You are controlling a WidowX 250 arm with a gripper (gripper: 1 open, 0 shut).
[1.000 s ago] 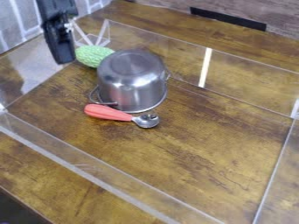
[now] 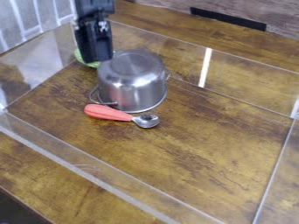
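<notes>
My dark gripper [image 2: 93, 48] is at the upper left, blurred, over a green textured object [image 2: 82, 59] that it mostly hides; whether its fingers are open or shut is unclear. Just right of and in front of it a steel pot [image 2: 133, 83] rests upside down or bottom-up on the wooden table, a wire handle at its side. In front of the pot lies a spoon with a red handle [image 2: 107, 113] and a metal head [image 2: 146, 122].
Clear low walls surround the wooden work area [image 2: 211, 157]. The right and front of the area are bare. A dark strip stands at the top right beyond the table.
The gripper has moved right from the upper-left back to above the green object, now covering most of it. The pot and spoon have not moved.
</notes>
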